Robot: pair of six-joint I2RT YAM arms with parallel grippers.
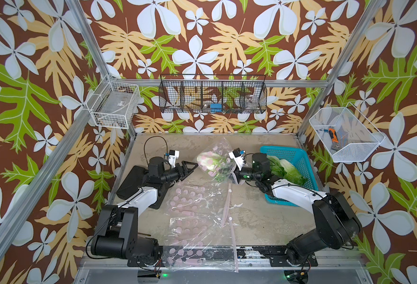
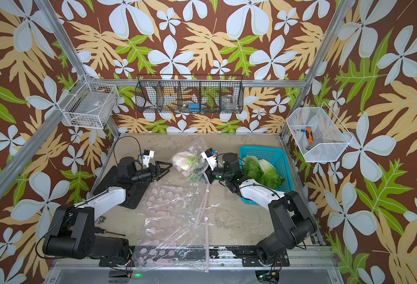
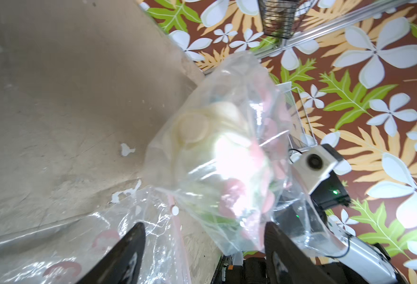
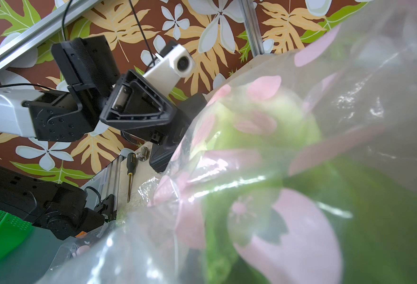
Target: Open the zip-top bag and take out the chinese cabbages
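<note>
A Chinese cabbage [image 1: 209, 161], pale green and white, sits inside a clear zip top bag [image 1: 219, 148] with pink spots, between the two arms at the table's back middle. My right gripper [image 1: 234, 178] is shut on the bag's plastic at its right side; its fingertips are hidden behind the plastic in the right wrist view. My left gripper [image 1: 191, 168] stands part open just left of the bag. In the left wrist view its fingers [image 3: 131, 248] are apart with the bagged cabbage [image 3: 218, 156] beyond them, not gripped.
More cabbages [image 1: 289, 171] lie in a teal basket [image 1: 315, 189] at the right. Flat clear plastic with pink dots [image 1: 189, 227] covers the front middle. A black block [image 1: 131, 182] lies behind the left arm. A screwdriver [image 4: 130, 172] is on the table.
</note>
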